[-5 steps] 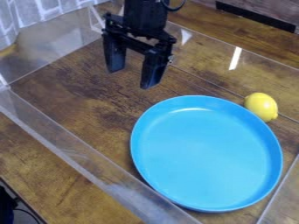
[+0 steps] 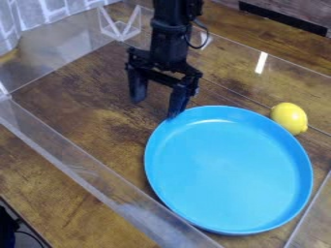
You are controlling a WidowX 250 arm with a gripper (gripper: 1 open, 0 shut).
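My black gripper hangs low over the wooden floor at the upper middle, open, its fingers just behind the rim of a large blue plate. A yellow lemon-like object sits at the right, beyond the plate's upper right edge. I see nothing held between the fingers.
Clear transparent walls run along the left side and the lower left, bounding the wooden surface. The wood left of the gripper and plate is bare, as is the area at the upper right.
The gripper has come down and toward the front, closer to the blue plate's rim. The plate and yellow object are unchanged.
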